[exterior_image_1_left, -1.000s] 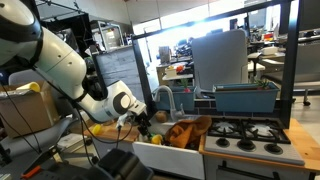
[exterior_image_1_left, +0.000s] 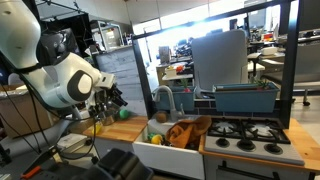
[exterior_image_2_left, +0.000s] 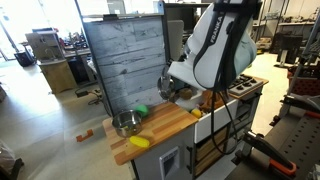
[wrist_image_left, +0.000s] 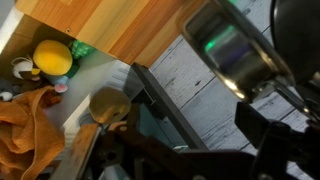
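My gripper (exterior_image_1_left: 116, 97) hangs over the wooden counter, left of the sink (exterior_image_1_left: 168, 156); its fingers stand open and I see nothing held. A metal pot (exterior_image_2_left: 127, 123) sits on the counter, with a yellow banana-like item (exterior_image_2_left: 140, 141) in front of it and a green item (exterior_image_2_left: 141, 108) behind it. In the wrist view, an orange cloth (wrist_image_left: 35, 130) and a yellow ball-like toy (wrist_image_left: 52, 58) lie in the sink. A shiny metal object (wrist_image_left: 225, 45) with a green reflection appears close to the camera; I cannot tell what it is.
A stove (exterior_image_1_left: 250, 140) is right of the sink, and a blue-grey rack (exterior_image_1_left: 245, 98) stands behind it. The faucet (exterior_image_1_left: 172, 98) rises at the sink's back. A grey wooden panel (exterior_image_2_left: 125, 65) backs the counter, where some bare wood (exterior_image_2_left: 165, 124) shows.
My arm has swung left and upward, away from the sink's left end to above the counter. The sink's contents show no clear change.
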